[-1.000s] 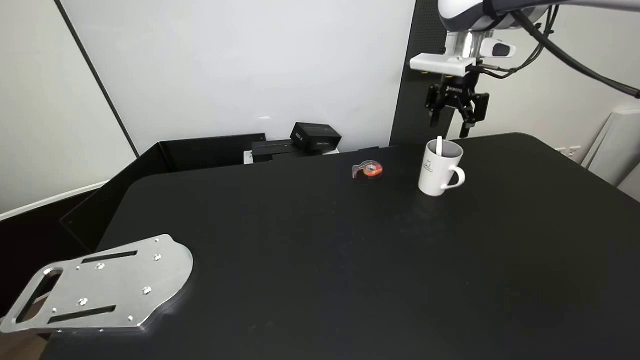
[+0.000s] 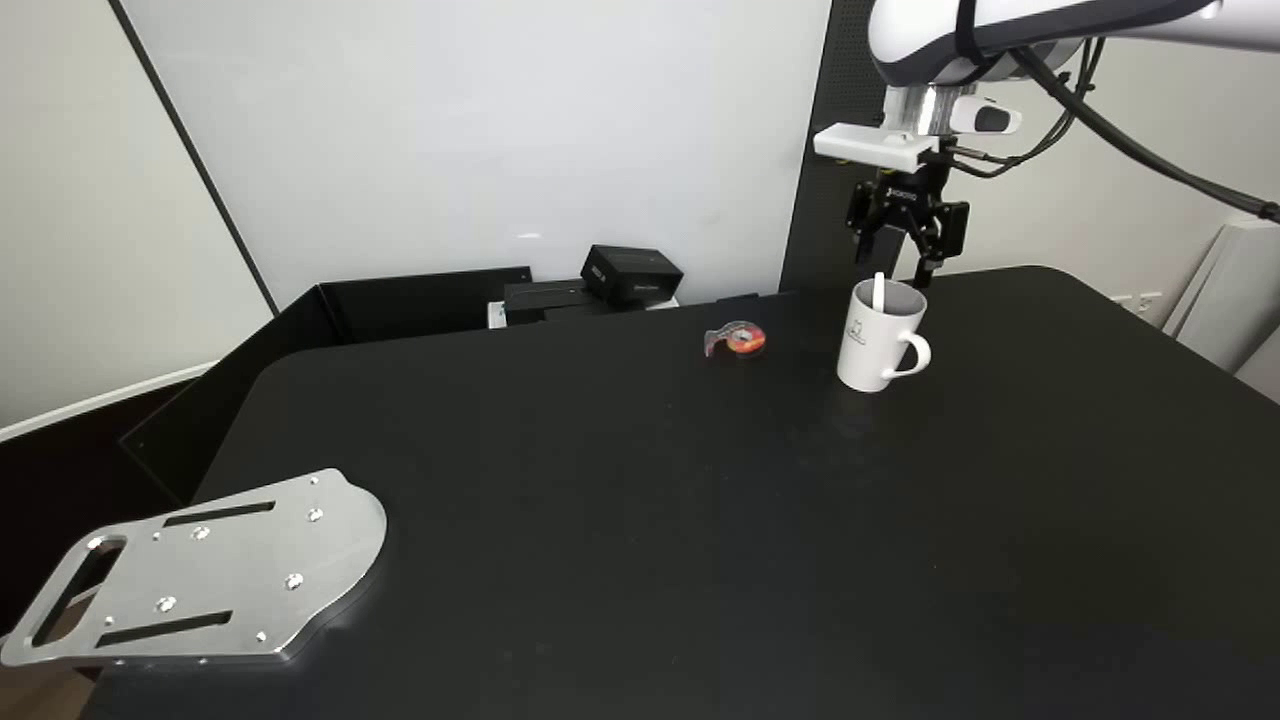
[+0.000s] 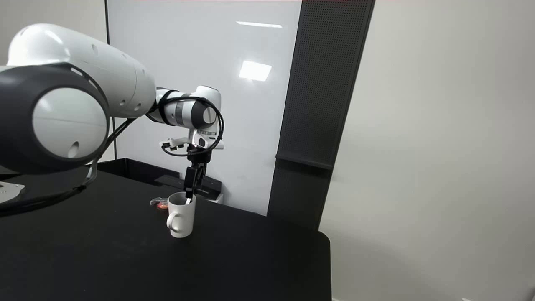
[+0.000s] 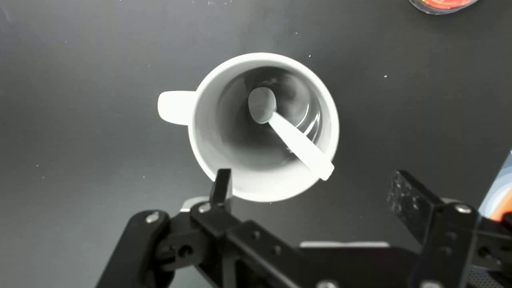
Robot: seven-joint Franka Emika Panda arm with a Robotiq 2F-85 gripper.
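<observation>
A white mug (image 2: 865, 348) stands upright near the table's far edge. In the wrist view its handle (image 4: 176, 107) points left. Inside the mug leans a white spoon (image 4: 300, 146), bowl down, its handle's end resting at the rim on the lower right. My gripper is open, and nothing sits between its fingers. Exterior view 1 has the gripper (image 2: 893, 264) above and slightly behind the mug. From the second exterior view, its fingertips look close to the spoon's top; whether they touch there, I cannot tell.
A tape dispenser with red tape (image 2: 741, 340) lies left of the mug. Toward the front left is a flat metal plate (image 2: 240, 558). A small black box (image 2: 631, 275) sits beyond the far edge. The table's middle and right are bare.
The gripper has come down a little, staying open. Mug, spoon and tape have not moved.
</observation>
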